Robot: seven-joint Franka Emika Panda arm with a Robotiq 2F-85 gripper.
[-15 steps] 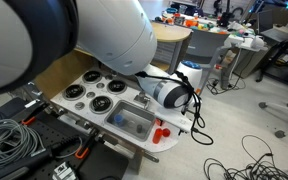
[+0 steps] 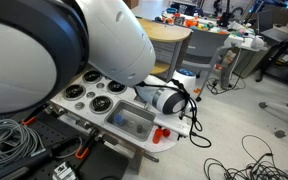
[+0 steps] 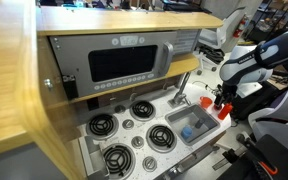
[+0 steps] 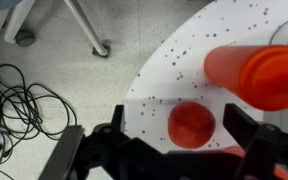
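My gripper is open above the rounded white counter end, its dark fingers spread to the left and right in the wrist view. A small round red object [image 4: 191, 125] appears between them on the white surface, with nothing seen gripped. To its right is a larger red bottle-like object [image 4: 254, 76], close to the right finger. More red [image 4: 231, 151] shows at the lower edge, partly hidden by the gripper. In exterior view 2, a red cup [image 3: 206, 101] and a red bottle [image 3: 224, 112] stand on the counter near the gripper.
A sink [image 3: 196, 126] with a blue item [image 3: 187, 133] inside lies beside the red objects. Several stove burners [image 3: 118, 156] are farther left, below a microwave [image 3: 114, 62]. Loose black cables [image 4: 24, 105] lie on the floor past the counter's edge.
The arm has shifted slightly, its upper links moving down in exterior view 1. The red objects on the counter look unmoved.
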